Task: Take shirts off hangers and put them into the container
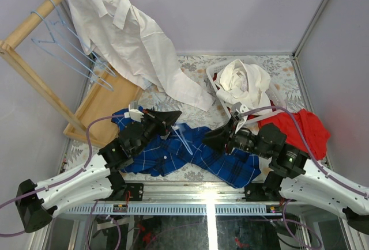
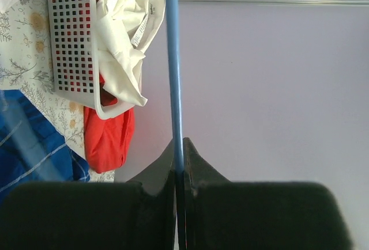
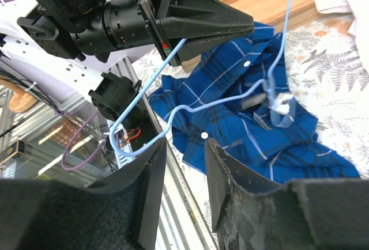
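Observation:
A blue wire hanger is in my left gripper (image 1: 178, 113), whose fingers are shut on its bar; in the left wrist view the hanger bar (image 2: 174, 77) rises straight from between the fingers. No shirt hangs on it. The dark blue plaid shirt (image 1: 222, 163) lies crumpled on the table beneath both arms. My right gripper faces the hanger with its fingers apart and nothing between them. From above, the part of the hanger (image 1: 183, 140) between the two grippers looks blurred.
At the back left, a white shirt (image 1: 124, 31) hangs from the wooden rack (image 1: 34, 21), alongside empty blue hangers (image 1: 60, 41). A white basket (image 1: 214, 80) with white cloth (image 1: 245, 83) stands at the back right, and red cloth (image 1: 300, 135) lies beside it. Walls enclose the table.

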